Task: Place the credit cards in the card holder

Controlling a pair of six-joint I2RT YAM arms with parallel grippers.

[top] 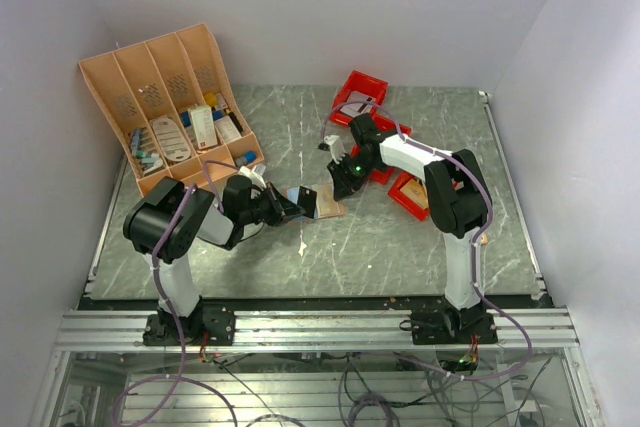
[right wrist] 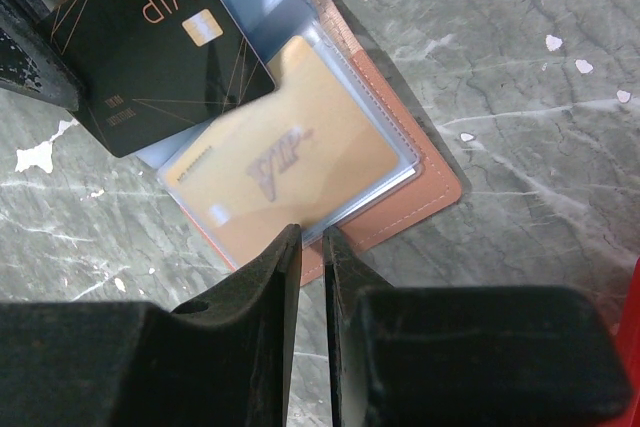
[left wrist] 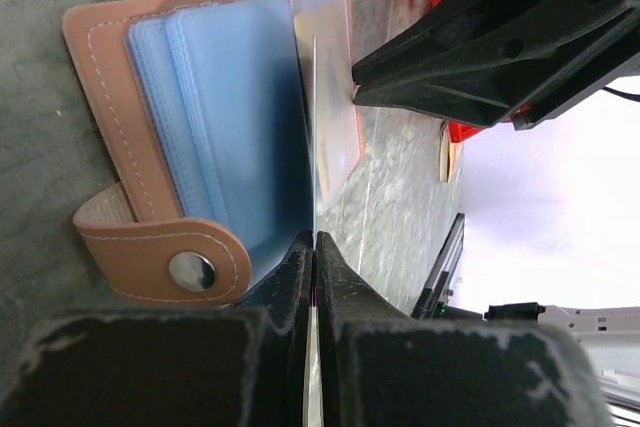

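The open card holder, brown with blue sleeves, lies at the table's centre; a pale gold card sits in its clear sleeve. My left gripper is shut on a black card, seen edge-on in the left wrist view and held over the blue sleeves, overlapping the gold card's sleeve in the right wrist view. My right gripper is at the holder's other end, its fingertips at the sleeve's edge, with a narrow gap between them.
Red trays with cards stand at the back and right. A wooden compartment organiser with various items fills the back left. The front of the table is clear.
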